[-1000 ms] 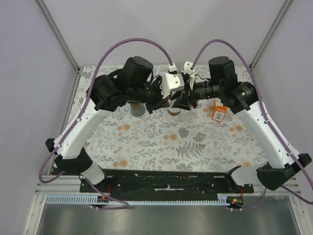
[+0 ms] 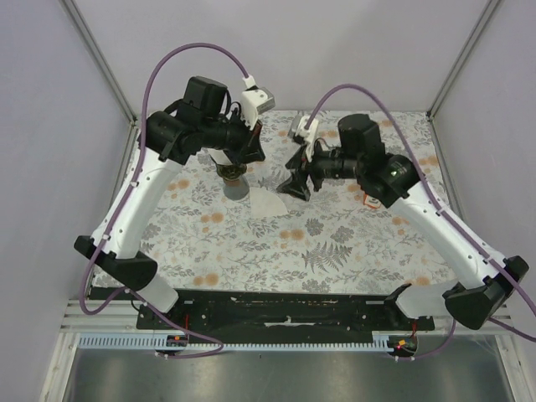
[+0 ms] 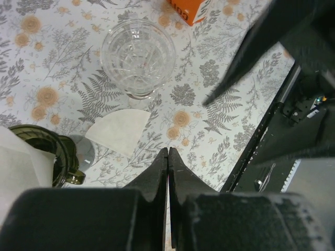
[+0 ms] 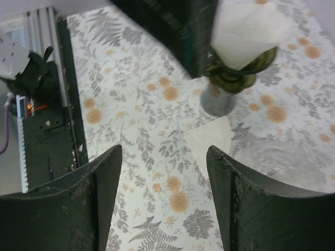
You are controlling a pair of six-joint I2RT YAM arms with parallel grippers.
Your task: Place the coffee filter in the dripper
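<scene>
A white paper filter sits in the dark green glass dripper, also seen beyond the right fingers in the right wrist view as a filter (image 4: 246,34) and dripper (image 4: 230,78). A flat folded white filter (image 3: 118,130) lies beside it on the table (image 2: 193,251). My left gripper hangs near the dripper, its fingertips together with nothing visible between them. My right gripper is open and empty, above the table right of the flat filter; it is motion-blurred in the top view (image 2: 297,176).
A clear glass (image 3: 137,55) stands behind the flat filter. An orange carton (image 3: 189,8) is at the right, partly hidden by my right arm in the top view. The front middle of the table is clear.
Over the last second my left gripper has pulled back leftward from the centre. The right gripper has moved left and toward the front, and the flat filter is now uncovered.
</scene>
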